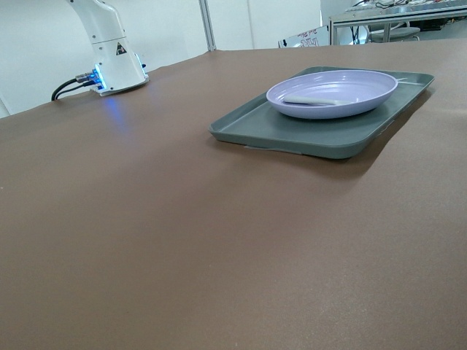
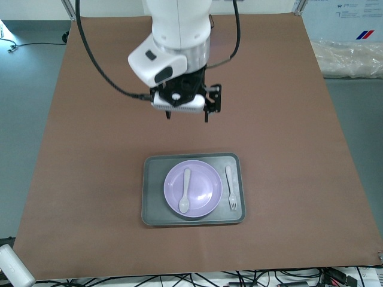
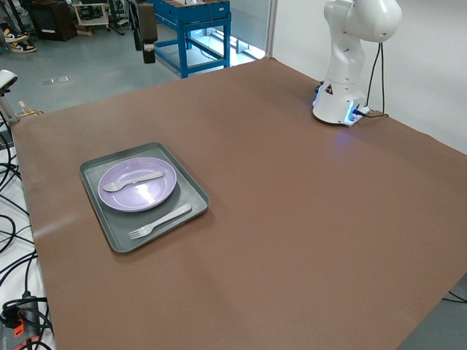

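Note:
A grey-green tray (image 2: 152,197) lies on the brown table, with a lavender plate (image 2: 206,179) on it. A white spoon (image 2: 184,202) rests in the plate; a white fork (image 2: 233,200) lies on the tray beside the plate, to its right in the left view. The gripper (image 2: 187,116) hangs above the table beyond the tray, its two black fingers apart with nothing visible between them. In the right view only part of it shows at the top edge.
The table (image 2: 96,167) is clear around the tray. Cables (image 3: 14,255) and equipment run beyond the table edge on the tray's side.

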